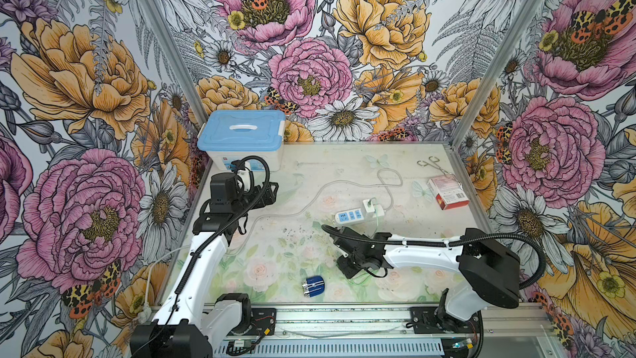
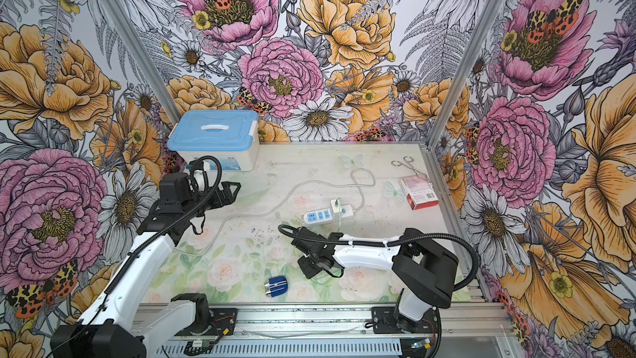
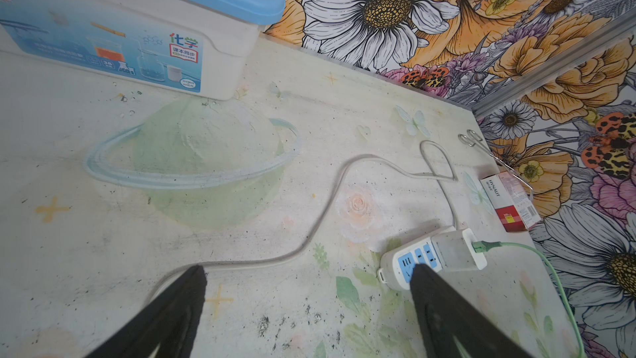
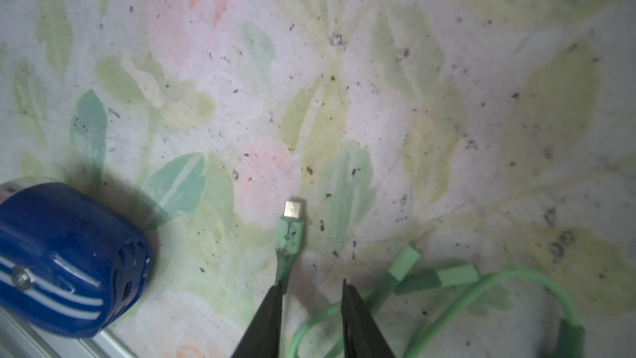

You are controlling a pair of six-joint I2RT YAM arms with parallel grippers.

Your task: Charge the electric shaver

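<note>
The blue electric shaver (image 1: pixel 314 286) lies near the table's front edge, also at the left of the right wrist view (image 4: pixel 79 255). Beside it lies a green cable's small metal-tipped connector (image 4: pixel 290 235), with loops of green cable to its right. My right gripper is open, low over the connector, nothing held. The white power strip (image 3: pixel 404 265) stands mid-table with a charger (image 3: pixel 457 252) plugged in and the green cable running from it. My left gripper hangs open above the table's left part, nothing between its fingers.
A lidded storage box (image 1: pixel 241 134) stands at the back left. A red-white box (image 1: pixel 448 192) and metal tongs (image 2: pixel 412 167) lie at the right. A grey cord (image 3: pixel 278 258) snakes across the table, whose back middle is mostly clear.
</note>
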